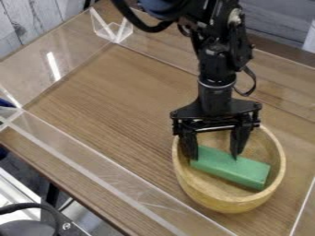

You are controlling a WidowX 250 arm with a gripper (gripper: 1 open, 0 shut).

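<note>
A wooden bowl (219, 199) sits at the right front of the table, holding a green rectangular block (230, 169) that lies at a slant across its inside. My black gripper (213, 147) reaches down from the top into the bowl, its two fingers standing apart at the upper side of the block, near its left half. Whether the fingertips touch the block is hard to tell.
The wooden tabletop (99, 111) is clear to the left and behind. Clear plastic edging runs along its left edge. A small clear plastic piece (110, 28) stands at the back left. Dark equipment is at the lower left.
</note>
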